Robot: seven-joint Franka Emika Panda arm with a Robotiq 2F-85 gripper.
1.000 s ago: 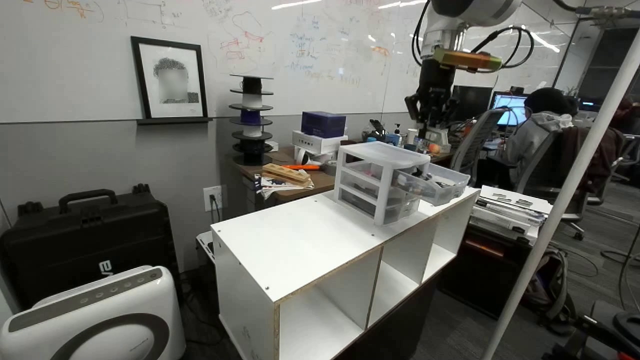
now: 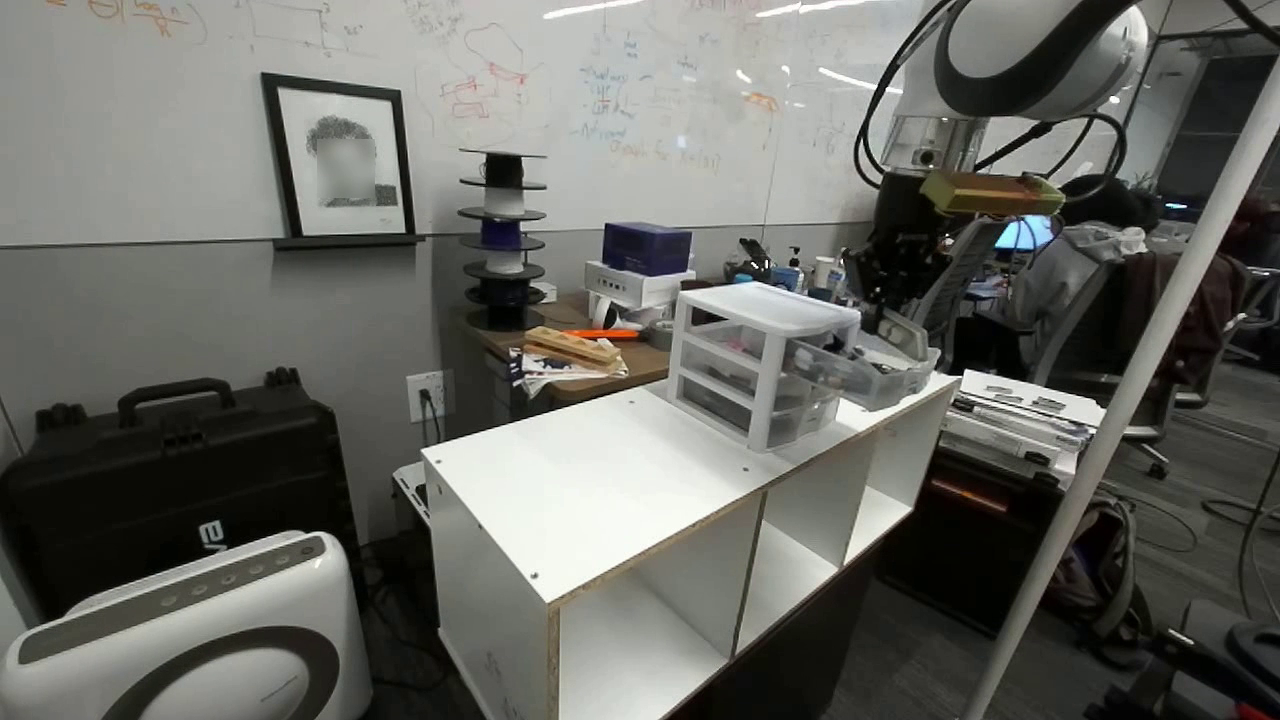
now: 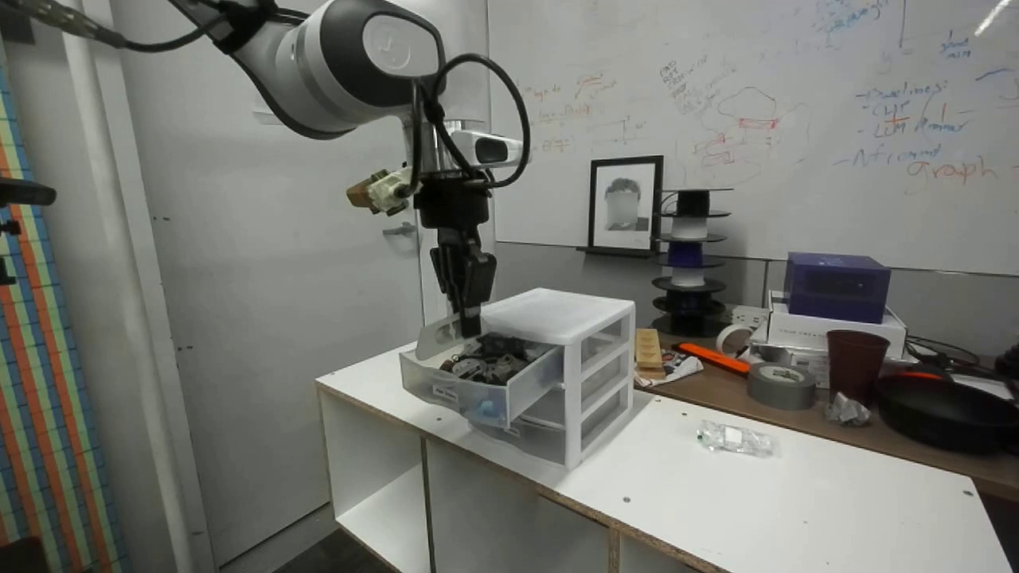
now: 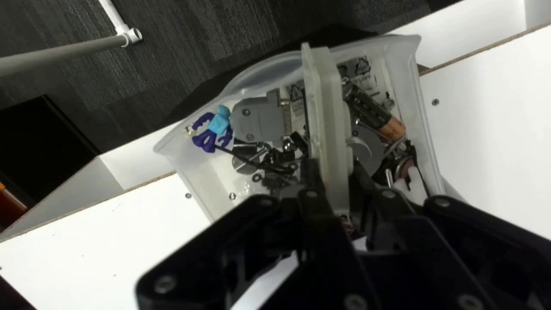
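My gripper (image 3: 468,329) is shut on a pale grey-white flat piece (image 4: 330,119), which stands on edge between the fingers in the wrist view. It hangs at the pulled-out top drawer (image 3: 458,391) of a small white plastic drawer unit (image 3: 556,313). Inside that drawer lie a grey connector shell (image 4: 258,119), a purple and light-blue piece (image 4: 214,126), a battery (image 4: 379,116) and several small dark parts. Whether the held piece touches the contents cannot be told. Exterior view 1 shows the piece (image 2: 900,336) low over the drawer.
The unit stands on a white shelf (image 2: 600,468) with clear surface to one side, where a small plastic bag (image 3: 735,438) lies. Behind is a brown desk with tape (image 3: 781,385), a dark cup (image 3: 853,363) and a pan (image 3: 950,411). A pale pole (image 2: 1116,420) rises in front.
In exterior view 1 the arm has moved right and down. My gripper and the pale piece, earlier above and behind the drawer, are now low at the open drawer.
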